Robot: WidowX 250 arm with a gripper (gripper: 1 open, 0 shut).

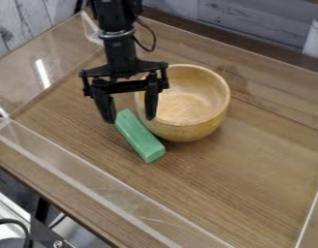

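Note:
My black gripper (128, 108) is open, its two fingers pointing down just above the far end of a green block (141, 138), which lies on the wooden table left of and in front of a large wooden bowl (202, 102). The right finger is in front of the bowl's left side. Whether either finger touches the block or bowl is unclear.
The wooden table (239, 194) is clear to the right and front. A white object (317, 37) stands at the back right edge. Clear rails or panels line the table's left side.

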